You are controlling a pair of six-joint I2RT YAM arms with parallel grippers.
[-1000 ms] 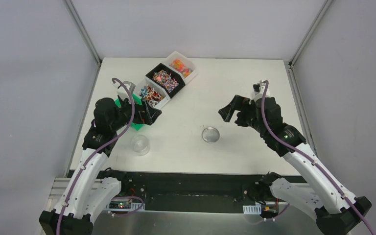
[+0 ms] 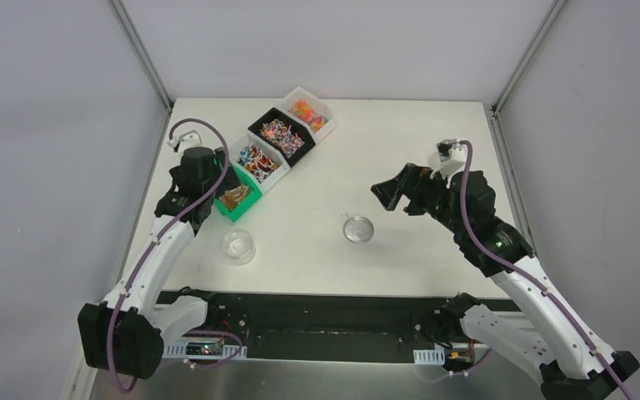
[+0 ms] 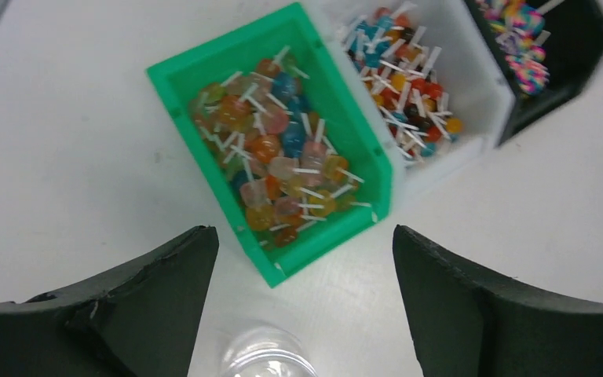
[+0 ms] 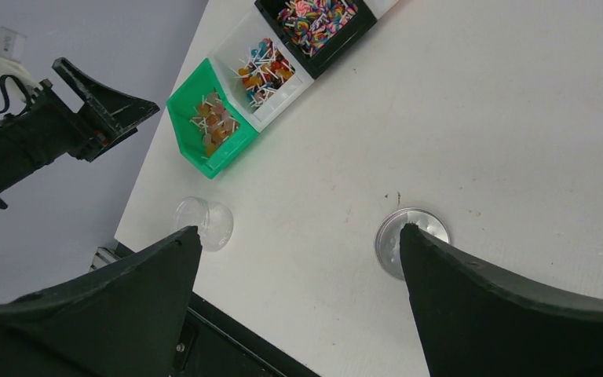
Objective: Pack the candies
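Candies on sticks fill a green bin (image 3: 279,16), a white bin (image 2: 279,175) and a black bin (image 2: 307,150); a second white bin (image 2: 331,125) at the far end holds orange and pink candies. My left gripper is above the green bin, fingers spread, nothing between them. A clear jar (image 2: 238,247) is on the table in front of the green bin. Near the middle of the table lies a round silver lid (image 2: 358,230). Beyond it to the right, my right gripper is open and empty above the table.
The bins form a diagonal row from left to back centre. Bare white tabletop (image 2: 433,258) spreads across the right and the front middle. Grey walls close in the sides and back.
My left gripper has moved left and turned, exposing more of the green bin in the top view. The right arm has barely shifted. Bins, jar and lid are in the same places.
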